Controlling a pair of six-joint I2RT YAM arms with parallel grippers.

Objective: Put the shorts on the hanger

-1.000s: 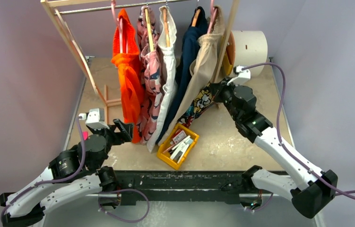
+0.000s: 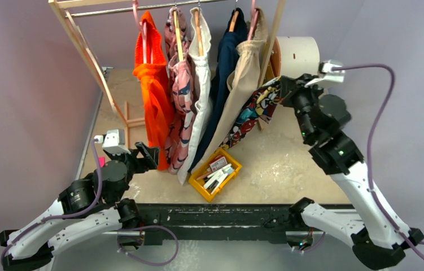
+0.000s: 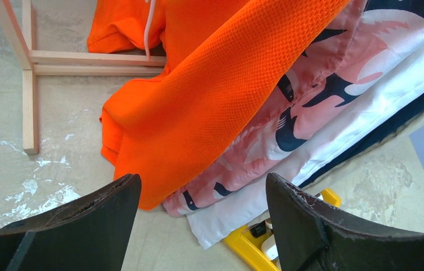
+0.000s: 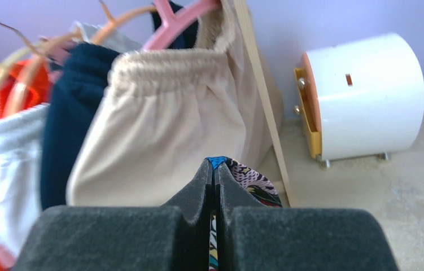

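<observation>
Multicoloured patterned shorts [image 2: 253, 114] hang slantwise from my right gripper [image 2: 283, 93], which is shut on a bunched bit of their cloth. A small patch of the patterned cloth [image 4: 253, 182] shows at the fingertips in the right wrist view; the rest lies mostly behind the gripper. The beige shorts [image 2: 239, 84], just left of them, hang on a pink hanger [image 2: 253, 25]. My left gripper stands open and empty, in front of the orange shorts [image 3: 198, 124].
On the rack's rail [image 2: 113, 10] also hang pink patterned [image 2: 182, 90], white [image 2: 201, 84] and navy [image 2: 224, 62] garments. A yellow box [image 2: 235, 175] of pens sits below them. A white cylinder [image 2: 300, 56] stands behind the right post. The right side of the table is clear.
My right gripper has moved up, right and slightly away from the rack, pulling the patterned shorts out from beside the beige ones. The yellow box has shifted slightly right. The left arm stays still.
</observation>
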